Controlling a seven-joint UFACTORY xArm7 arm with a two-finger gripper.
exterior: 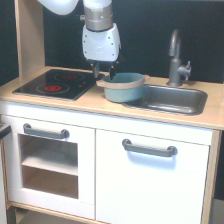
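A light blue-green pan (122,92) sits on the counter between the stove and the sink, its right side at the sink's left edge. Tan handle parts show at its rim. From above, my gripper (104,75) hangs at the left side of the pan, its dark fingertips close to the rim. The fingers look small and dark against the black backdrop, so whether they are apart or closed, and whether they touch the pan, is unclear.
A black stovetop (57,84) with red rings lies to the left. On the right are a metal sink (172,99) and a tall grey faucet (176,62). Below the counter stand an open-fronted oven compartment (50,165) and a white cabinet door (150,175).
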